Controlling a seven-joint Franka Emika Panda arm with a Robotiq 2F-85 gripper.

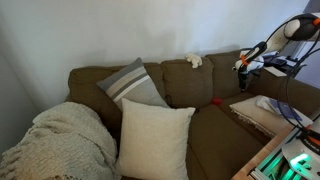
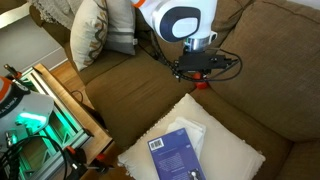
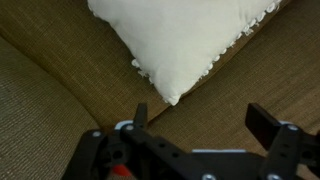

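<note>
In the wrist view my gripper stands open, its two dark fingers wide apart with nothing between them. Brown couch fabric lies below, and a corner of the white cushion (image 3: 180,60) points towards the gap. A small red object (image 3: 122,170) peeks out at the bottom, partly hidden by the gripper body. The second exterior view shows this red object (image 2: 201,84) against the backrest, close by the gripper in the picture; their distance apart is hard to judge. From the first exterior view, the red object (image 1: 217,101) lies left of the gripper (image 1: 241,88).
A blue book (image 2: 177,155) and white paper lie on the white cushion (image 2: 235,155). A large white pillow (image 1: 154,140), a striped pillow (image 1: 131,84) and a fluffy blanket (image 1: 60,148) fill the couch's other end. A white plush item (image 1: 194,60) tops the backrest. The middle seat is clear.
</note>
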